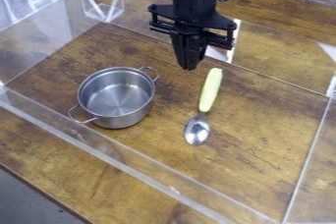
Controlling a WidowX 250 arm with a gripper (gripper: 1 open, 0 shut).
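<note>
My black gripper (pixel 187 51) hangs in the upper middle of the camera view, above the table and behind a spoon (pixel 199 127); whether its fingers are open or shut is hard to tell. The spoon lies on the wooden table (pixel 105 169), bowl toward the front, with a pale yellow-green handle pointing back. A steel pot (pixel 120 95) with two wire handles sits to the left of the spoon.
Clear panels (pixel 157 174) edge the work area at front, left and right. The table is bare right of the spoon and in front of the pot.
</note>
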